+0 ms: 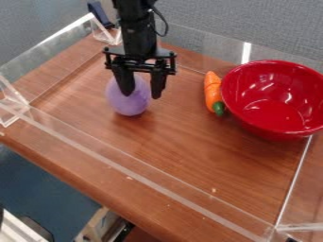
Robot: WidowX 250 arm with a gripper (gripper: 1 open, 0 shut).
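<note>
The black gripper (139, 83) hangs from the top centre over a purple ball-like object (127, 99), its fingers apart, one over the object's upper part and the other just off to its right. Whether they touch it cannot be told. An orange carrot with a green top (213, 90) lies to the right, beside a large red bowl (271, 105).
The wooden table (164, 170) has clear transparent rims along its edges. The front and middle of the surface are bare. A grey wall stands behind.
</note>
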